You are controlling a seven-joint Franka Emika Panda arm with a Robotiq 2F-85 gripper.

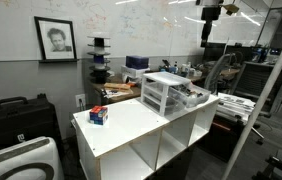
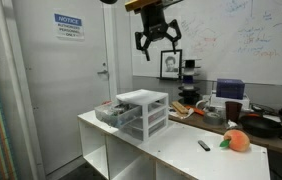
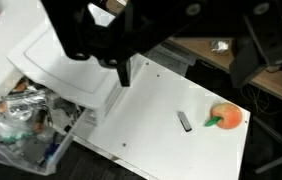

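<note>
High above the cabinet, my gripper [image 2: 158,48] hangs open, its fingers spread with nothing between them. Below it stands a white drawer unit [image 2: 144,98]. One clear drawer [image 3: 26,122] is pulled out, and wrapped and silvery items lie inside it. An orange, peach-like toy [image 3: 227,115] with a green leaf rests on the white top. Beside it lies a small dark grey item [image 3: 184,121], perhaps a marker. A red and blue box [image 1: 98,115] sits on the cabinet top in exterior view 1.
The white cabinet top [image 1: 131,122] has bare room in front of the drawer unit. Behind it, a wooden shelf [image 2: 216,127] carries dark pans [image 2: 260,125] and boxes. A light pole [image 1: 264,95] rises in the right foreground.
</note>
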